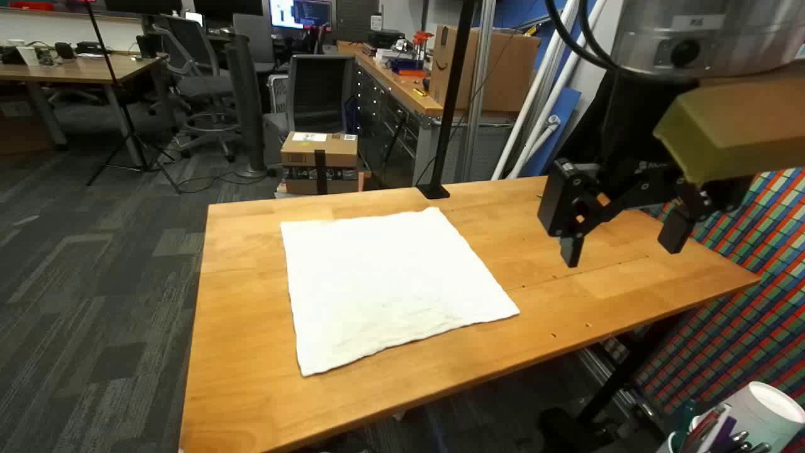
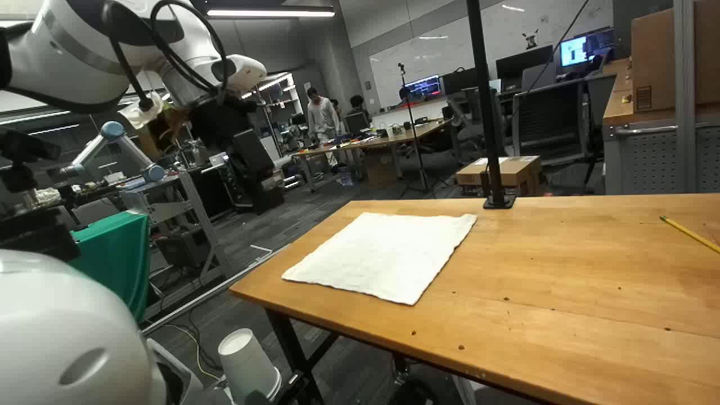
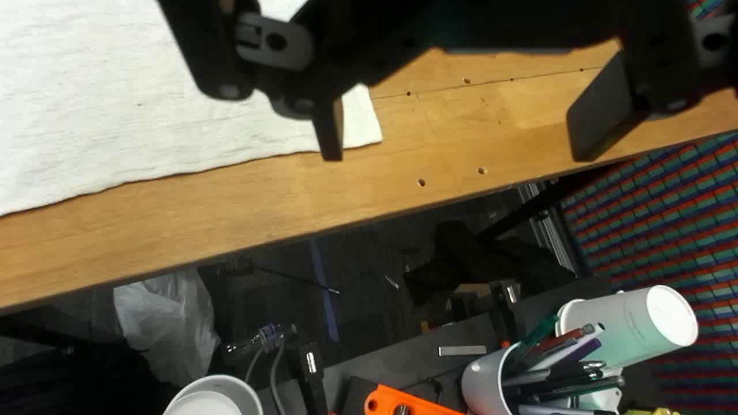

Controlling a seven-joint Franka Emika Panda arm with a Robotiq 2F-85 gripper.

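A white cloth (image 1: pixel 388 283) lies spread nearly flat on the wooden table (image 1: pixel 234 377), with slight wrinkles toward its near edge. In exterior view 2 the same cloth (image 2: pixel 388 256) covers the table's left part. My gripper (image 1: pixel 622 253) hangs in the air right of the cloth in exterior view 1, its fingers wide apart with nothing between them. From the wrist, the open gripper shows over the table's front strip; its left finger overlaps the cloth's corner in the picture, and the cloth (image 3: pixel 90 104) fills the upper left.
A black pole (image 2: pixel 487 108) rises from the table's far edge. On the table's right side in exterior view 2 lies a yellow pencil (image 2: pixel 689 233). Below the front edge stand a pen cup (image 3: pixel 484 387) and a white-green cup (image 3: pixel 622 325). The bare wood right of the cloth is mostly clear.
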